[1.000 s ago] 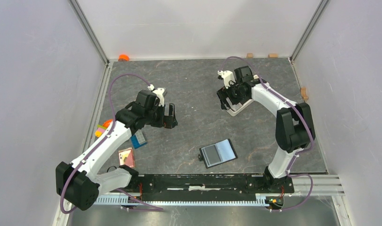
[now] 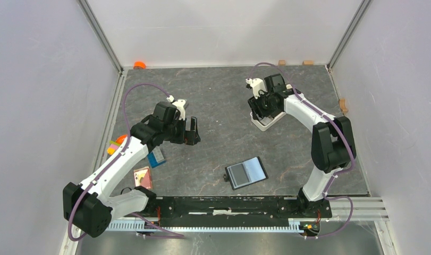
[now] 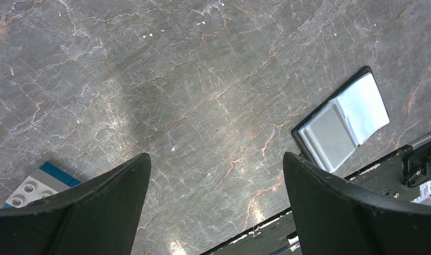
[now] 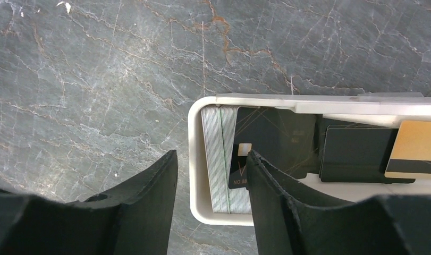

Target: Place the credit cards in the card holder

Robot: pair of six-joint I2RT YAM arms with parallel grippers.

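Note:
The card holder (image 2: pixel 239 174) lies opened on the table near the front edge, a black booklet with clear sleeves; in the left wrist view the same card holder (image 3: pixel 330 137) is at the right. A white tray (image 4: pixel 194 159) contains a black card (image 4: pixel 277 138) leaning on a ribbed grey block, another black card (image 4: pixel 356 151) and a gold card (image 4: pixel 415 141). Over the tray's left end is my right gripper, fingers apart, one outside the wall and one over the leaning card. My left gripper stands open above bare table, holding nothing.
Blue and grey toy bricks (image 3: pixel 40 186) lie left of the left gripper. A pinkish box (image 2: pixel 142 178) is at the front left, and an orange item (image 2: pixel 140 65) sits at the back. The table's middle is free.
The right gripper's fingers have drawn closer together at the tray, its outer finger shifting right. The left arm, the card holder and the tray stay where they were.

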